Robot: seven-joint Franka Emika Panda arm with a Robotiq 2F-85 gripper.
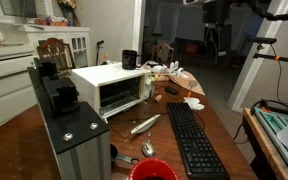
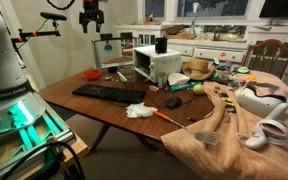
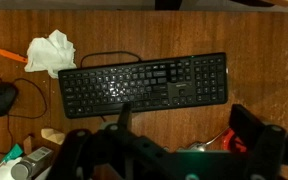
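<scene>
My gripper hangs high over the wooden table, its fingers apart and nothing between them. Below it in the wrist view lies a black keyboard (image 3: 144, 84), flat on the wood with a crumpled white tissue (image 3: 51, 53) by its upper left corner. A black mouse (image 3: 2, 98) rests farther left. Close to the right finger, a red bowl (image 3: 234, 142) is partly hidden. In exterior view 2 the gripper (image 2: 91, 22) is well above the red bowl (image 2: 91, 74) and the keyboard (image 2: 109, 94).
A white toaster oven (image 2: 164, 66) stands on the table with a black mug (image 2: 161, 45) on top. A straw hat (image 2: 198, 68) and clutter occupy the oven's far side. Bare wood surrounds much of the keyboard.
</scene>
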